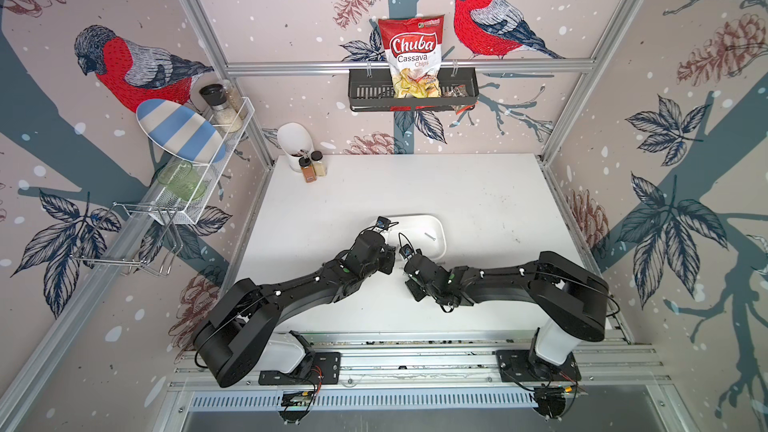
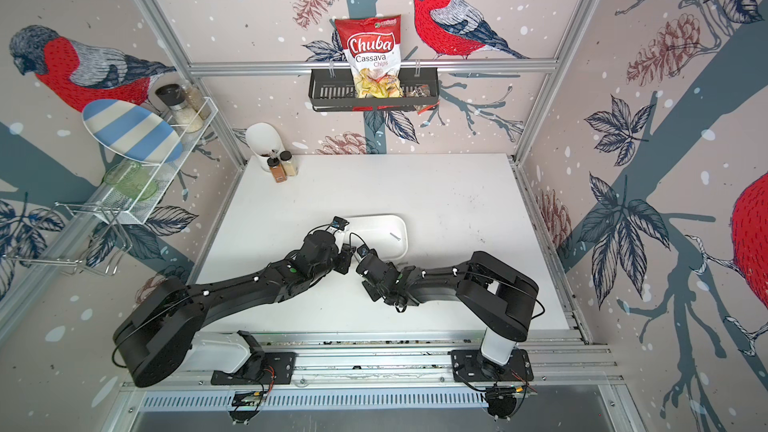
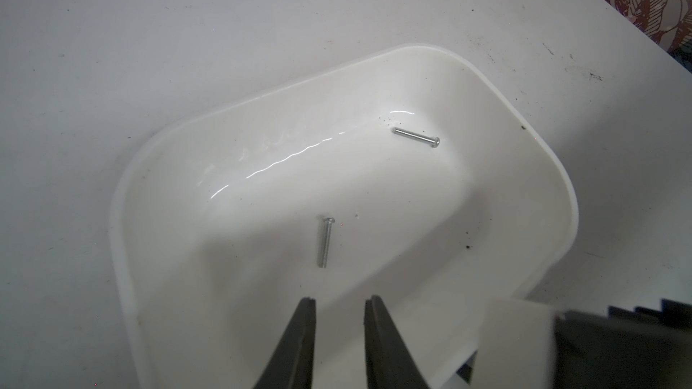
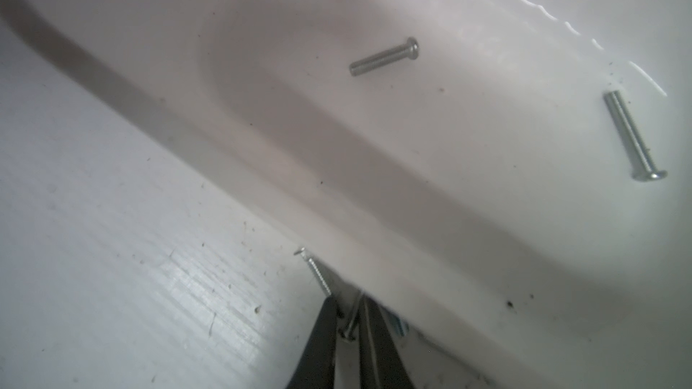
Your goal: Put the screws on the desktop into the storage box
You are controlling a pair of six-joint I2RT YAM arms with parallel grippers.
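Note:
The white storage box (image 3: 216, 129) holds two screws, one near the middle (image 3: 325, 243) and one by the far right end (image 3: 415, 137). My left gripper is over the box, its fingers part open and empty. Outside the box's near wall, several screws (image 4: 317, 273) lie on the desktop in the right wrist view. My right gripper is down at them, fingers close together, with a screw at the tips; whether that screw is held I cannot tell.
The desktop (image 1: 496, 200) is clear behind and right of the box. Spice jars (image 1: 308, 169) stand at the back left; a wire rack is on the left wall and a hanging basket (image 1: 368, 96) with chips on the back wall.

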